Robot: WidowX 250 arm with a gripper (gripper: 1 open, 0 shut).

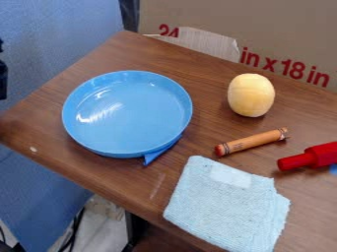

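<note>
A blue plate [126, 113] lies on the left part of the wooden table, a blue pointed object [160, 155] showing under its near right rim. Right of it stand a round pale-orange object [250, 94] and, lower, an orange cylinder [250, 140] lying on its side. A red rolling-pin-like object [308, 157] reaches in from the right edge. A folded light blue cloth [224, 207] lies at the front. A dark shape is cut off at the far left edge; whether it is my gripper I cannot tell.
A cardboard box [263, 30] stands behind the table [79, 157]. Bare wood lies left of and behind the plate and between plate and round object. The table's left edge drops to a blue surface.
</note>
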